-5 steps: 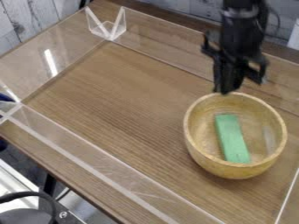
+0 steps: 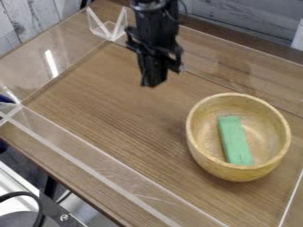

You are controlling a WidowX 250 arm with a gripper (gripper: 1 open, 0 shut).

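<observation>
A tan round bowl (image 2: 204,151) sits on the wooden table at the right, with a green rectangular block (image 2: 232,140) lying inside it. My gripper (image 2: 149,69) hangs over the upper middle of the table, up and to the left of the bowl and apart from it. It looks shut, with nothing visible between its fingers, though it is blurred.
The wooden table (image 2: 106,133) is bare across the middle and left. Clear plastic edges run along the left and front. A black cable (image 2: 27,199) lies at the lower left corner.
My arm has moved leftward from above the bowl, and now hangs over the upper centre of the table. The bowl and block look unmoved.
</observation>
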